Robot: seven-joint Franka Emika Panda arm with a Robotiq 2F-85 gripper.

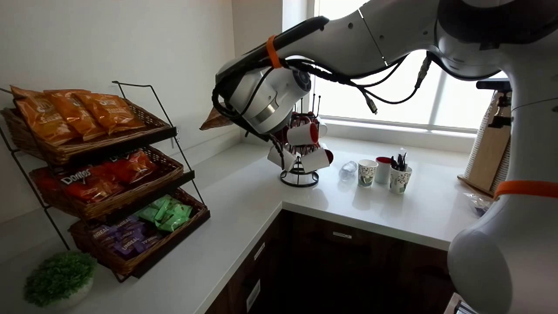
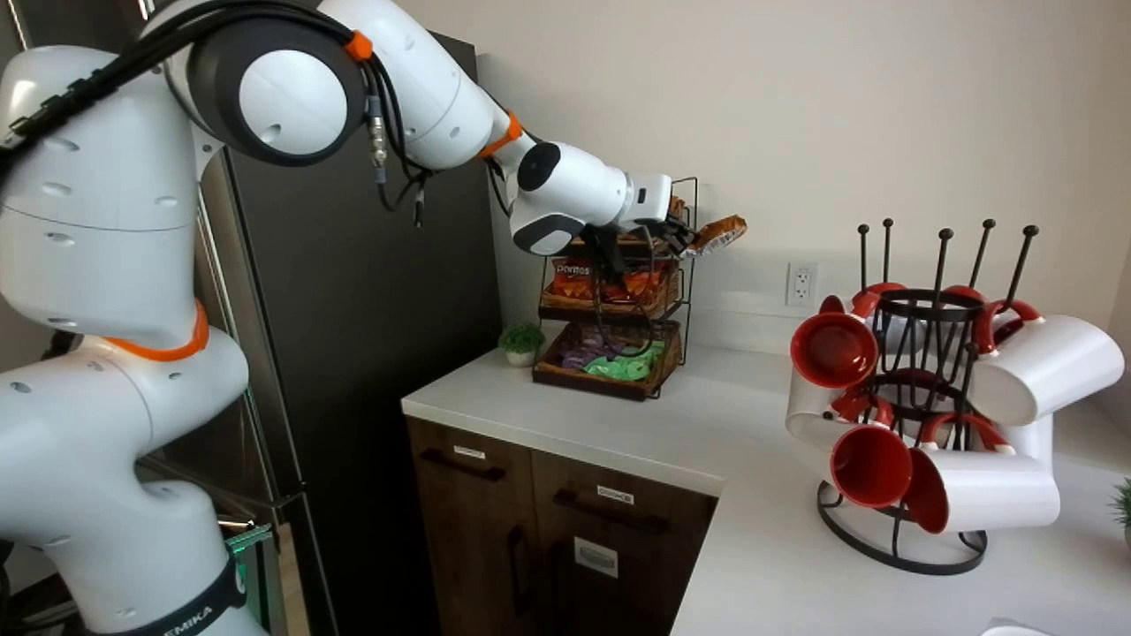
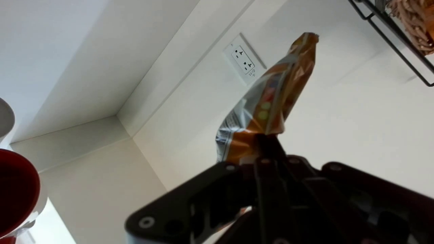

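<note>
An orange snack bag [image 3: 260, 109] is pinched at its lower end by my gripper, whose black fingers are shut on it in the wrist view. The same orange bag [image 2: 718, 235] sticks out beyond the gripper [image 2: 686, 239] in exterior view 2, held in the air at about the height of the rack's top tier. In exterior view 1 the tip of the bag [image 1: 214, 120] shows left of the wrist, while the fingers are hidden behind the arm.
A three-tier basket rack [image 1: 151, 133] holds orange bags, red Doritos bags, and purple and green packets. A rack of red-and-white mugs [image 2: 933, 403] stands on the counter [image 2: 742, 424]. Paper cups [image 1: 367, 172] sit farther right. The counter between the racks is clear.
</note>
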